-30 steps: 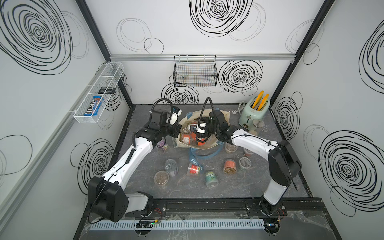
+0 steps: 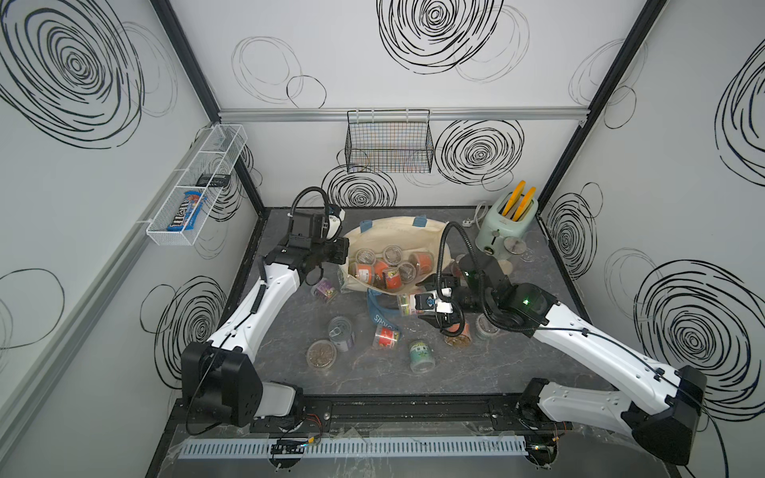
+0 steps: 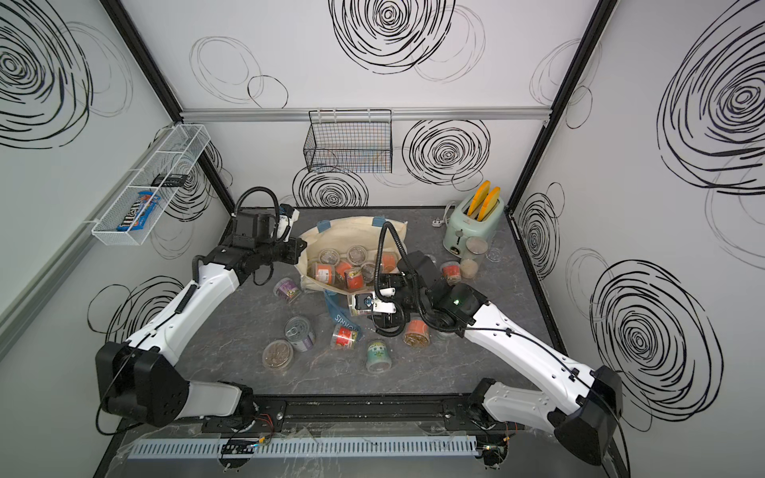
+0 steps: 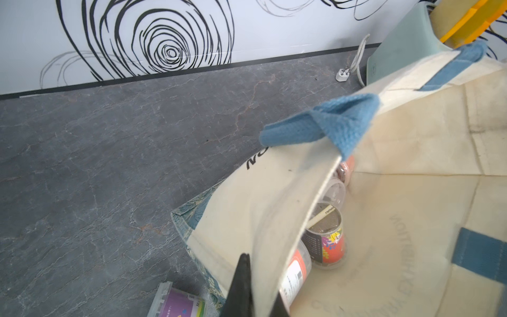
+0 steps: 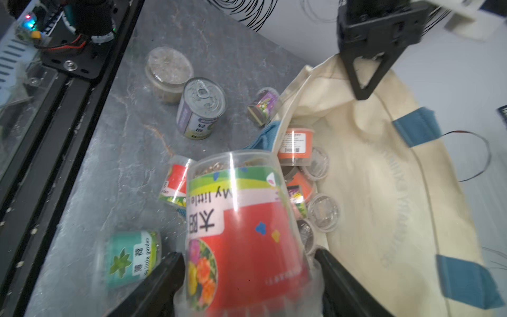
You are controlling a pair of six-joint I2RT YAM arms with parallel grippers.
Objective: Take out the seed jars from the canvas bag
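Note:
My left gripper is shut on the rim of the cream canvas bag (image 4: 406, 211), holding it at the left end. Several jars, among them a red-labelled jar (image 4: 331, 245), lie inside, as the top views also show. My right gripper is shut on a clear jar with a red "My little" label (image 5: 243, 237), held outside the bag over the front side of the counter. A blue strap (image 2: 376, 310) lies in front of the bag.
Loose jars and a can (image 2: 341, 334) stand or lie around the front, including a green-labelled jar (image 2: 421, 357). The toaster (image 3: 470, 231) with yellow items stands at back right. Wire baskets (image 2: 389, 143) hang on the walls. The front-left counter edge has some bare room.
My right gripper has lifted the jar from inside the bag and moved it right and forward, out of it. My left gripper has moved slightly left with the rim.

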